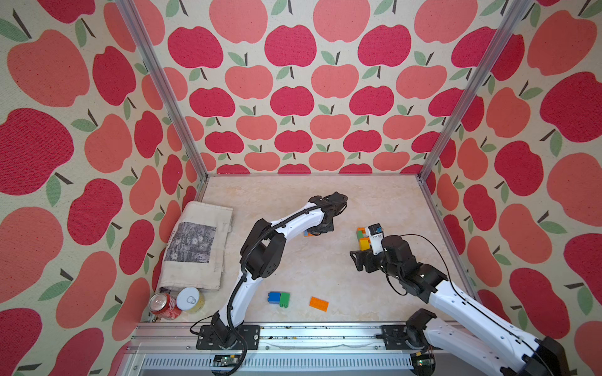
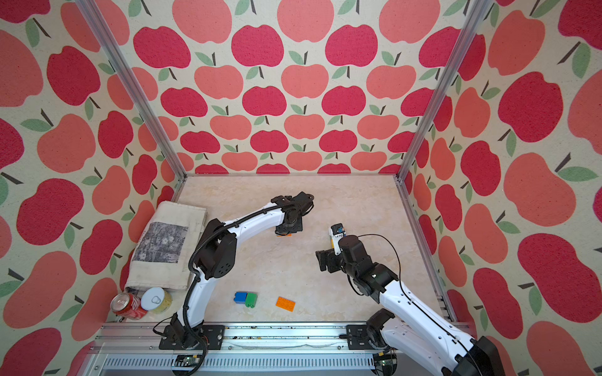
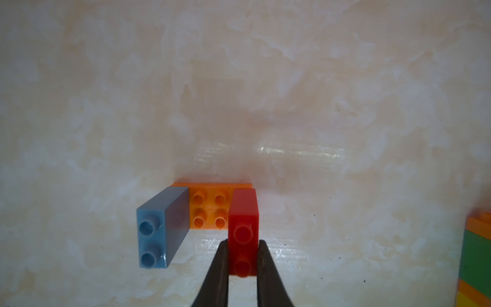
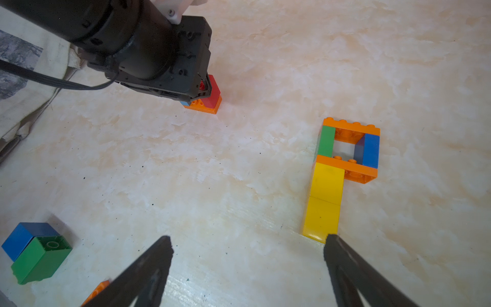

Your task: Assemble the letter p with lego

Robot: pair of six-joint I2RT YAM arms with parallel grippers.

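My left gripper is shut on a red brick (image 3: 243, 204), held upright at the right end of an orange plate (image 3: 209, 209); whether it is seated on the studs is unclear. A light blue brick (image 3: 162, 225) stands at the plate's left end. To the right lies a built shape, seen whole in the right wrist view: orange bricks (image 4: 351, 125) top and middle, green (image 4: 325, 140) and blue (image 4: 370, 151) sides, two yellow bricks (image 4: 327, 181) as a stem. My right gripper is open, empty, below it.
Blue (image 1: 274, 297) and green (image 1: 284, 300) bricks and an orange brick (image 1: 318, 303) lie near the front edge. A cloth (image 1: 194, 244), a red can (image 1: 164, 305) and a lidded jar (image 1: 190, 299) occupy the left side. The back of the table is clear.
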